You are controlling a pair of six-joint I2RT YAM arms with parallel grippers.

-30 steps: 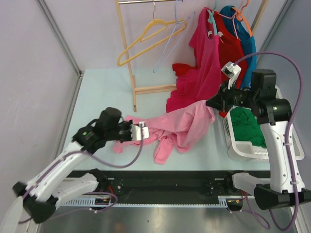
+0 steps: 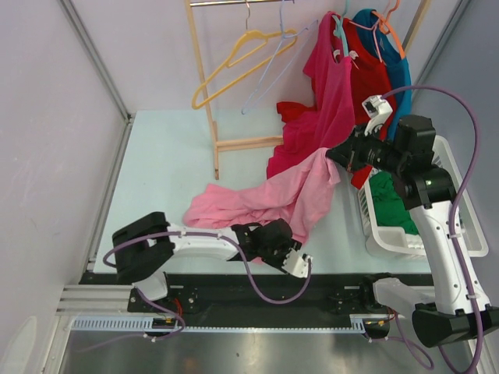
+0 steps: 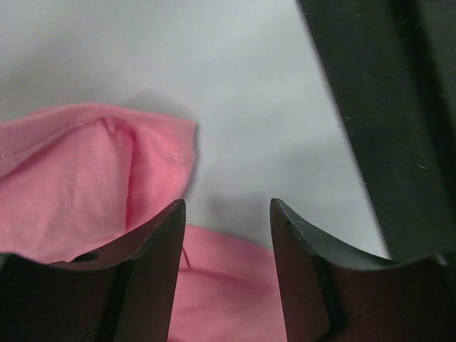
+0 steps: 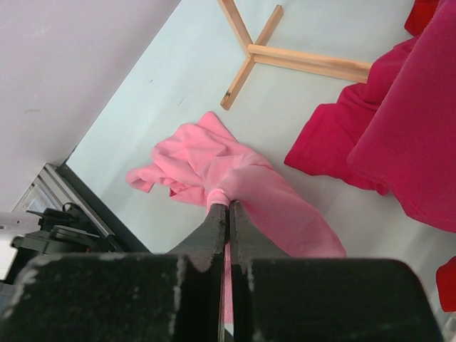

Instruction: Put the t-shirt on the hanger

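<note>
A light pink T-shirt (image 2: 234, 202) lies crumpled on the white table (image 2: 152, 171), one part raised into my right gripper (image 2: 335, 156), which is shut on it; the cloth hangs from its fingertips in the right wrist view. My left gripper is low at the table's front edge, over the shirt's near part, open, with pink cloth (image 3: 142, 164) below and left of its fingers. A yellow hanger (image 2: 218, 70) and a pale blue hanger (image 2: 265, 78) hang empty on the rail (image 2: 226, 3).
Dark pink (image 2: 320, 101), red (image 2: 366, 70) and blue (image 2: 398, 70) garments hang at the right of the rack, whose wooden foot (image 2: 249, 143) stands on the table. A white basket (image 2: 398, 245) with green cloth (image 2: 394, 206) is at the right. The table's left side is clear.
My left arm has moved right and forward, down to the shirt's near part at the table edge. The right gripper has shifted only slightly, still with the raised cloth.
</note>
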